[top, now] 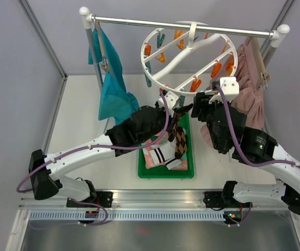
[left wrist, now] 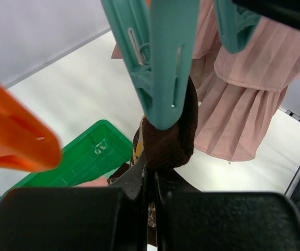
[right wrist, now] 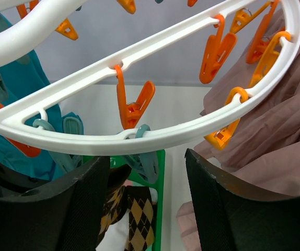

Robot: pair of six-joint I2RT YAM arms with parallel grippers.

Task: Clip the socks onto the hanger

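Observation:
A brown argyle sock (left wrist: 173, 144) has its dark cuff up in the left wrist view, where my left gripper is shut on it. A teal clip (left wrist: 163, 99) overlaps that cuff; whether its jaws grip the cloth cannot be told. The white round hanger (top: 160, 86) carries several orange and teal clips. My right gripper is partly open, its fingers (right wrist: 197, 170) on either side of another teal clip (right wrist: 143, 163), apart from it. An argyle sock (right wrist: 139, 222) shows below in the right wrist view.
A green bin (top: 165, 175) with several socks stands below the hanger. Teal cloth (top: 116, 99) hangs at left and pink cloth (top: 252, 89) at right. A metal rail (top: 139, 22) crosses above. White floor at left is clear.

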